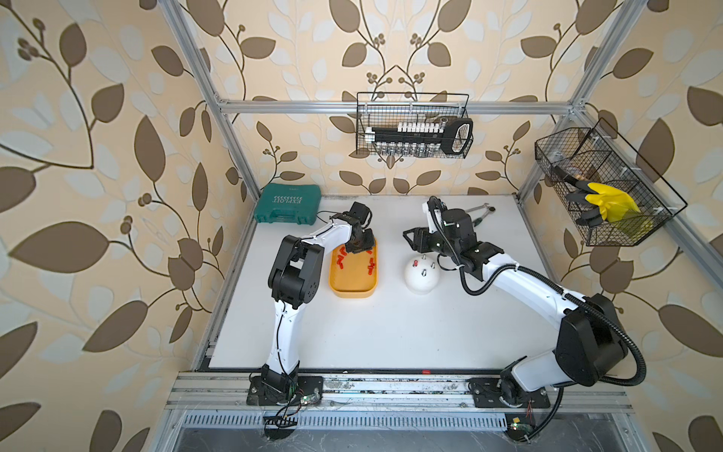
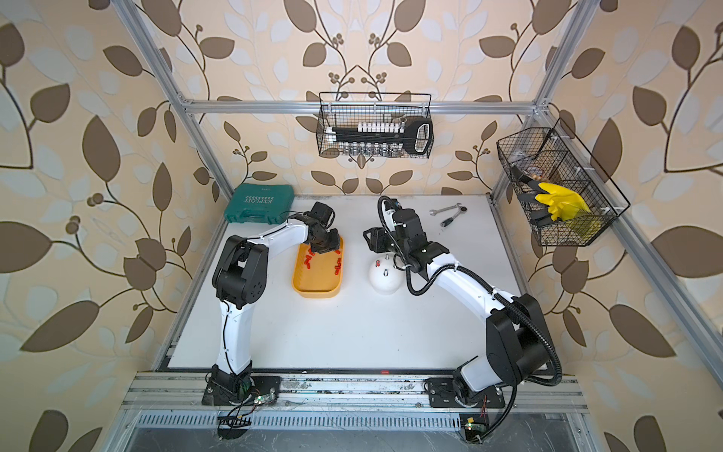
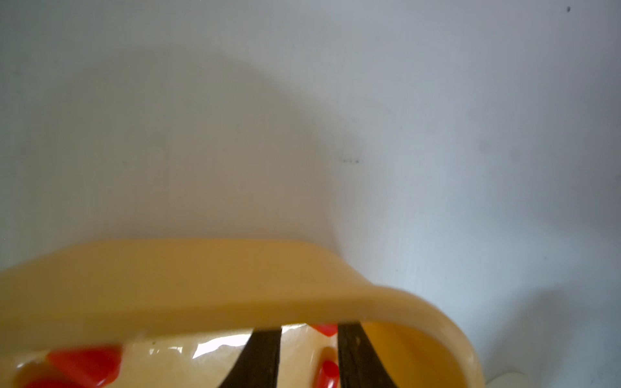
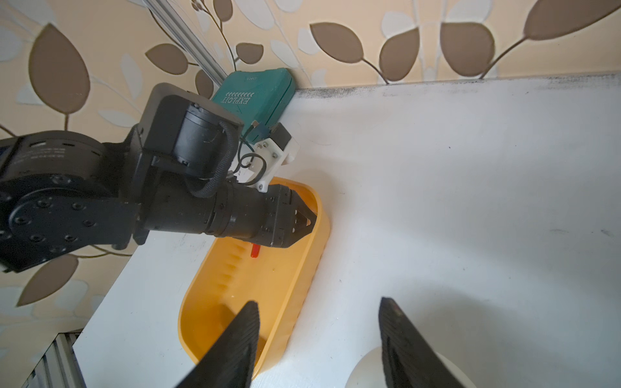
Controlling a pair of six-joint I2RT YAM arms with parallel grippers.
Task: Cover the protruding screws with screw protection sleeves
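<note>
An orange tray [image 1: 352, 286] holds several red sleeves [image 1: 340, 260] [image 2: 338, 266]. My left gripper is down in the tray's far end, part open, with red sleeves [image 3: 328, 378] close beside and beyond its fingertips; whether it touches one is unclear. A white round base [image 1: 421, 278] with protruding screws [image 1: 424, 272] stands right of the tray; one bears something red [image 2: 377, 263]. My right gripper is open above the base, with nothing between its fingers.
A green case [image 1: 287, 203] lies at the back left. Wrenches [image 2: 452, 214] lie at the back right. Wire baskets [image 2: 375, 128] hang on the frame. The table's front is clear.
</note>
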